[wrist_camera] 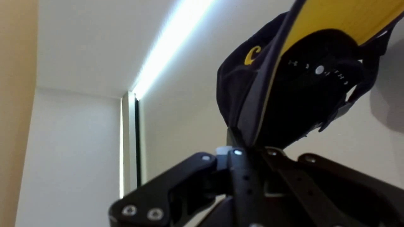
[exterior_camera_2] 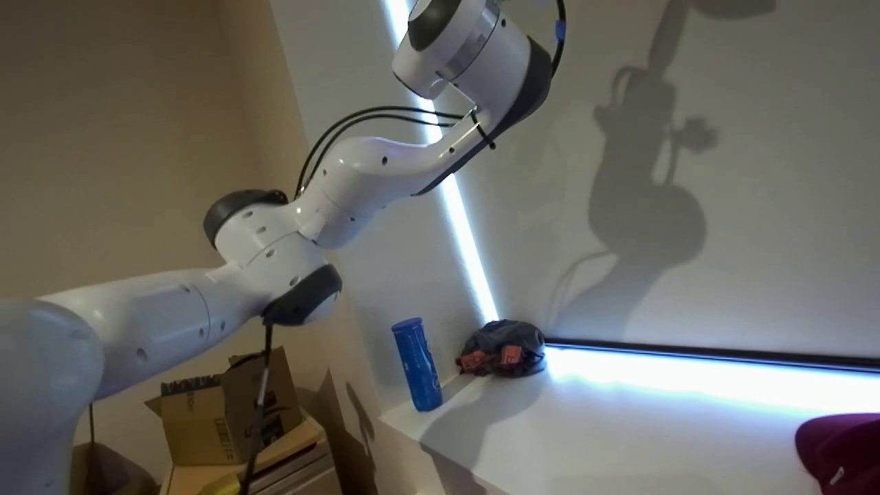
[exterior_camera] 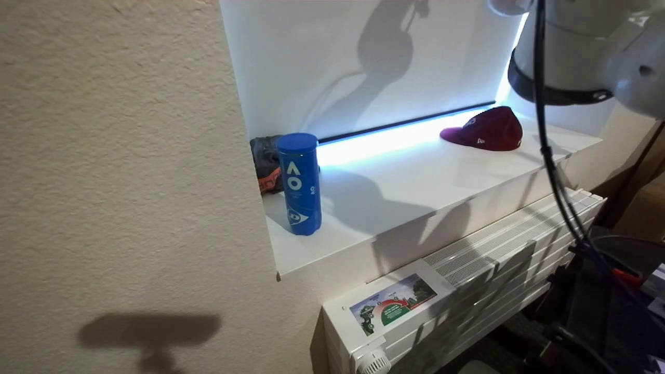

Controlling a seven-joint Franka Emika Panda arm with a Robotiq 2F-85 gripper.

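A dark cap [wrist_camera: 236, 83] with a yellow underbrim and a yellow letter on its front fills the upper right of the wrist view. My gripper is shut on the cap's edge, and the cap hangs in the air away from any surface. Neither exterior view shows the gripper or this cap; only the arm is seen there. A maroon cap [exterior_camera: 483, 130] rests on the white windowsill [exterior_camera: 393, 193] toward its right end. The blue tube [exterior_camera: 300, 187] stands upright at the sill's left end.
Behind the tube lies a dark grey and orange bundle [exterior_camera_2: 503, 348]. The middle of the sill is clear. A radiator [exterior_camera: 486, 262] runs below it. Cardboard boxes [exterior_camera_2: 202, 421] stand on a surface beside the arm.
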